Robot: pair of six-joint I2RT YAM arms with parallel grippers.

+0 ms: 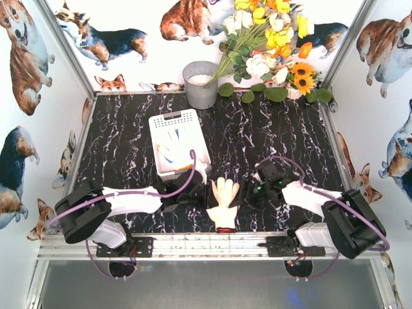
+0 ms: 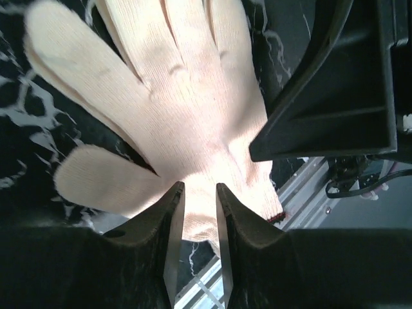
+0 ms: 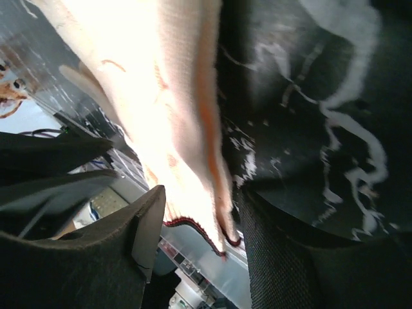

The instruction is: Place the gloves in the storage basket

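A pale cream glove with a dark red cuff edge lies on the dark marbled table, fingers pointing away from the front rail. My left gripper is beside it on the left. In the left wrist view, its fingertips sit narrowly apart over the palm near the thumb; whether they touch the fabric I cannot tell. My right gripper is to the glove's right. The right wrist view has its fingers wide apart, with the edge near the cuff between them. Behind the left gripper stands the white storage basket.
Inside the basket lie pale items with blue and orange marks. A grey bucket stands at the back, with flowers to its right. Both grippers flank the glove closely. Table behind the right arm is bare.
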